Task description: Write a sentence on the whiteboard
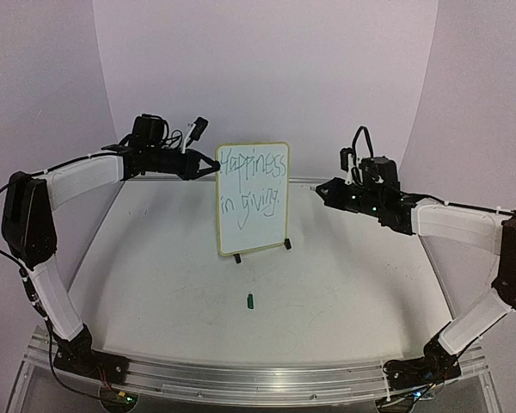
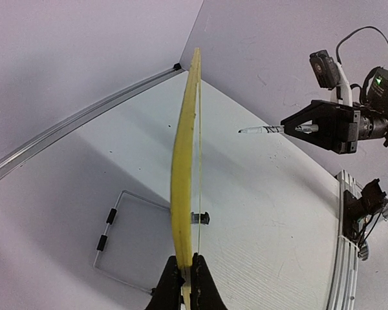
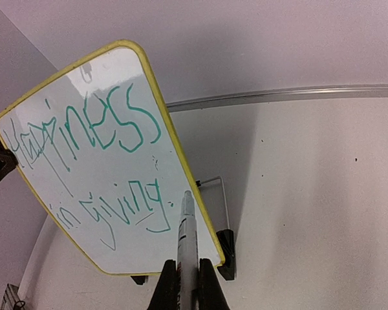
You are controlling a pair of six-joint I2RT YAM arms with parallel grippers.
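The yellow-framed whiteboard (image 1: 253, 228) stands near the back of the table, bearing "Happiness in giving" in green strokes. My left gripper (image 1: 218, 166) is shut on its left edge near the top; the left wrist view shows the yellow frame (image 2: 182, 174) between the fingers. To the right of the board, my right gripper is shut on a white marker (image 3: 188, 229). In the left wrist view the marker (image 2: 262, 130) points toward the board, its tip clear of the surface. A small green cap (image 1: 250, 301) lies on the table in front.
Black feet (image 1: 288, 244) show at the board's lower edge, and a thin wire stand (image 2: 142, 195) is behind it. White walls enclose the sides and back. The table front is clear apart from the cap.
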